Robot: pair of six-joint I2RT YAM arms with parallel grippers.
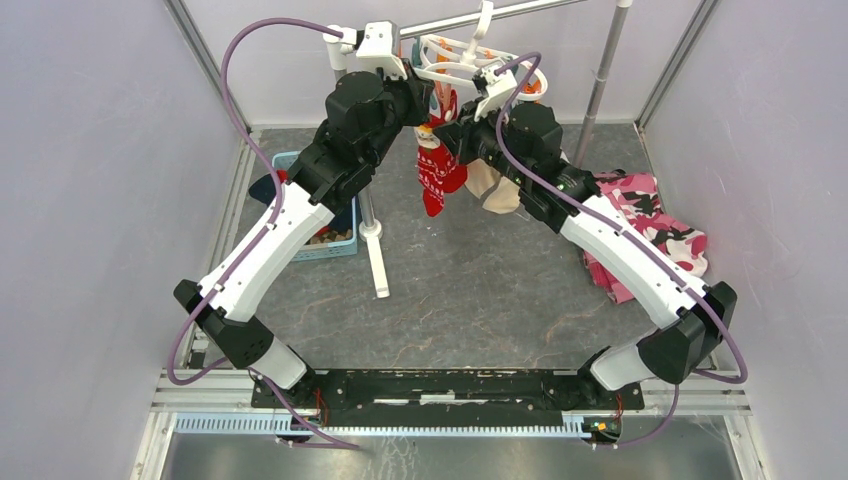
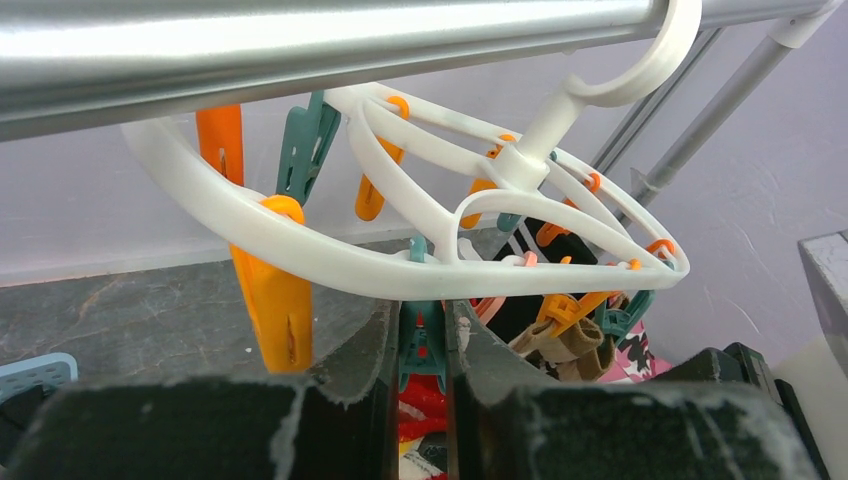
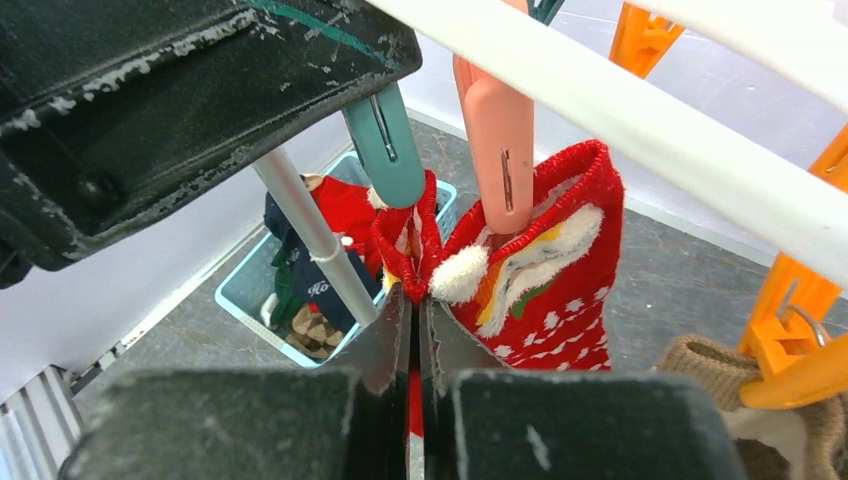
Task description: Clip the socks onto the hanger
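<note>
My left gripper is shut on a teal clip (image 2: 420,345) hanging from the front rim of the white hanger (image 2: 330,262). In the right wrist view, the lower end of this teal clip (image 3: 388,150) shows below the black left finger. A red patterned sock (image 1: 437,180) hangs from my right gripper, which is shut on its cuff. The cuff's top edge meets the clip's lower end; whether cloth lies between the clip's jaws cannot be told. Beside it, a pink clip (image 3: 502,150) holds another red sock (image 3: 575,265).
Orange clips (image 2: 275,290) and other teal ones hang around the hanger. A brown sock (image 3: 715,370) hangs from an orange clip at right. The blue basket (image 3: 235,300) holds more socks behind a stand pole (image 3: 310,225). Pink patterned cloth (image 1: 655,225) lies at right.
</note>
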